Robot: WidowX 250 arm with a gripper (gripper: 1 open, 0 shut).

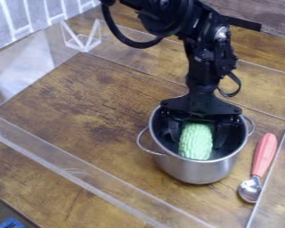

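Note:
A steel pot point(195, 167) with two side handles sits at the right of the table, dark inside. A pale green, textured oblong object, like a corn cob point(195, 140), lies in it. My black gripper point(198, 119) reaches down from above into the back of the pot, just over the green object's upper end. Its fingertips are hidden, so whether it is open, shut or holding the object cannot be told.
A scoop with a pink handle point(263, 157) lies right of the pot. The wooden table point(79, 111) is clear on the left. Clear panels border it, with a grey-and-white brick-patterned wall at the back left.

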